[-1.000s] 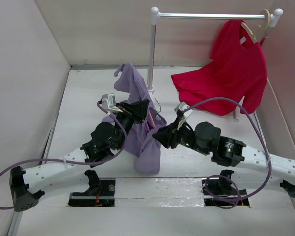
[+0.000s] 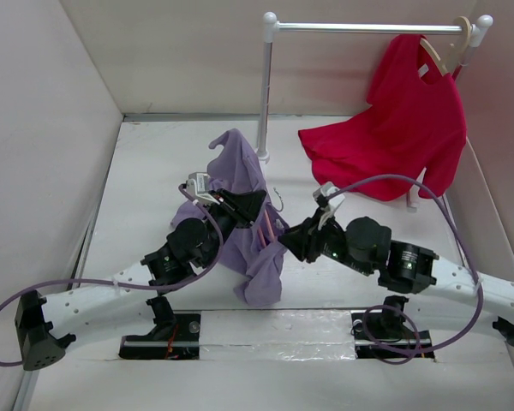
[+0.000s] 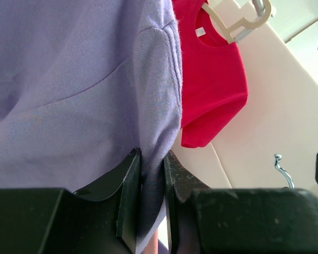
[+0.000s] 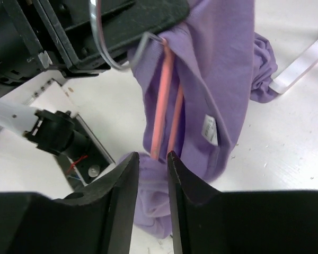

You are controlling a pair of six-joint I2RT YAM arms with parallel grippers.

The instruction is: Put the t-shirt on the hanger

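Observation:
A purple t-shirt (image 2: 227,158) hangs bunched from my left gripper (image 2: 255,205), whose fingers close on a fold of cloth (image 3: 157,106). A pink hanger (image 4: 162,100) with a silver hook hangs inside the shirt, just under the left gripper in the right wrist view. My right gripper (image 2: 296,239) is at the shirt's right edge beside the hanger; its fingertips (image 4: 128,169) are near the hanger's lower end, and whether anything is between them is unclear.
A metal rail (image 2: 368,27) stands at the back, with a red t-shirt (image 2: 385,128) on a wooden hanger at its right end. White floor is clear left of the purple shirt.
My left gripper has moved down and right with the shirt and hanger, lowering the shirt's top. My right gripper has shifted slightly right.

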